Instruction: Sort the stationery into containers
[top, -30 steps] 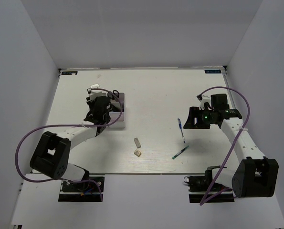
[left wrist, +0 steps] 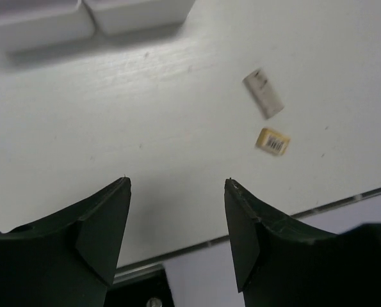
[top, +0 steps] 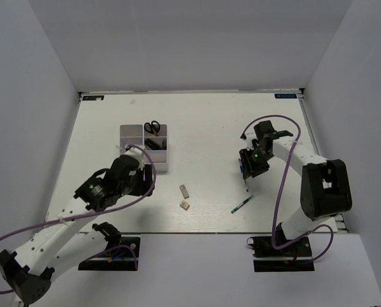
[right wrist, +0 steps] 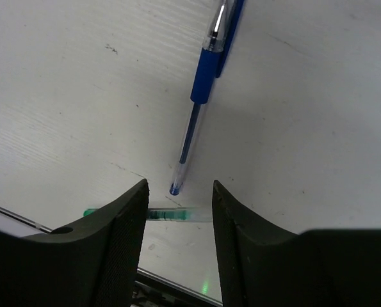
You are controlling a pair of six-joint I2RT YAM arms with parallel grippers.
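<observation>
A blue pen (right wrist: 205, 75) with a clear barrel lies on the table beneath my right gripper, which is open and empty. The teal pen (top: 242, 204) rests near the front edge; in the right wrist view my fingers (right wrist: 134, 214) partly cover it. My left gripper is open with nothing between its fingers, over bare table in front of the container. A grey block-shaped piece (left wrist: 264, 93) and a small yellow-edged eraser (left wrist: 273, 141) lie to its right. The sectioned container (top: 131, 130) holds scissors (top: 152, 127) and a black item (top: 153, 144); the left arm hides part of it.
The back and centre of the white table (top: 203, 128) are clear. A dark strip marks the table's front edge (left wrist: 209, 243), close in front of the eraser and the teal pen.
My left gripper has come forward from over the container to the table in front of it. My right gripper has moved left, over the blue pen. The loose items have not moved.
</observation>
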